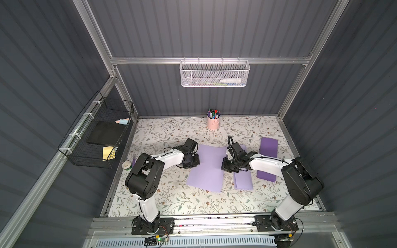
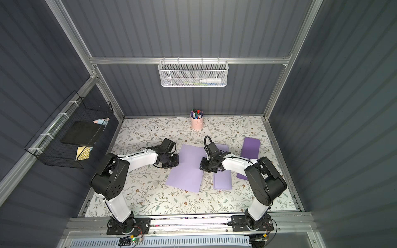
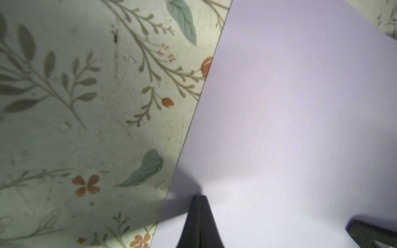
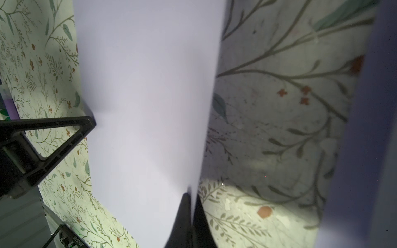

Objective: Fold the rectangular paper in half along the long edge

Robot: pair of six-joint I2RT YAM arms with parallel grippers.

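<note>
A light purple rectangular sheet (image 1: 208, 177) lies on the patterned table between my grippers. My left gripper is shut, its tips down on the sheet just inside the left edge, with nothing seen between them. My right gripper is shut at the sheet's right edge, which looks raised or curved there in the right wrist view. Whether paper is between its fingertips I cannot tell.
A folded light purple paper (image 1: 243, 181) lies to the right, partly under my right arm, with a dark purple piece (image 2: 251, 145) beyond. A pink pen cup (image 1: 213, 123) stands at the back. The table in front of the sheet is clear.
</note>
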